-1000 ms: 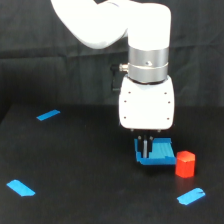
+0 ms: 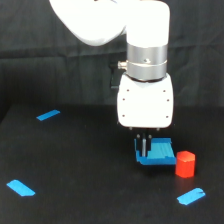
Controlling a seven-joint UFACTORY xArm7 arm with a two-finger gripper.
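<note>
My gripper (image 2: pixel 145 148) points down at the left part of a blue open box (image 2: pixel 163 158), its dark thin fingers in front of or inside it. I cannot tell whether the fingers touch the box, nor whether they are apart or together; they are small and dark against a dark background. A red block (image 2: pixel 185 164) with a roughly hexagonal outline rests on the table just right of the box. The white hand above the fingers hides part of the background behind the box.
Flat blue strips lie on the dark table: one at the far left (image 2: pixel 48 115), one at the near left (image 2: pixel 20 188) and one at the near right (image 2: pixel 191 196). The table's left and middle are otherwise clear.
The hand has shifted very slightly to the left. Box, red block and blue strips look unmoved.
</note>
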